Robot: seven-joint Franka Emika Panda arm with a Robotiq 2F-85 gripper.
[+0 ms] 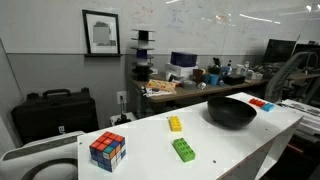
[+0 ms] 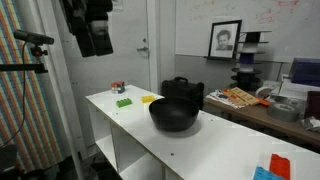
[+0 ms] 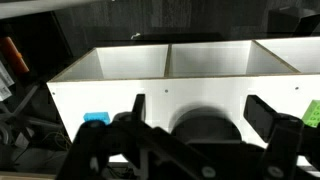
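Observation:
A black bowl (image 1: 231, 112) stands on the white table (image 1: 200, 145); in the second exterior view the bowl (image 2: 174, 114) is near the middle. A green block (image 1: 183, 150) and a yellow block (image 1: 175, 124) lie left of it, with a Rubik's cube (image 1: 107, 151) farther left. At the table's other end lie a red block (image 2: 280, 165) and a blue block (image 2: 266, 174). In the wrist view my gripper is open, its fingers wide apart and nothing held between them. The bowl (image 3: 205, 125) shows below, partly hidden by the gripper body.
Open white compartments (image 3: 205, 60) run along the table's side. A black case (image 1: 54, 114) and a cluttered wooden desk (image 2: 265, 113) stand behind the table. The black arm (image 2: 88, 25) hangs at upper left in the second exterior view. Bare tabletop lies around the bowl.

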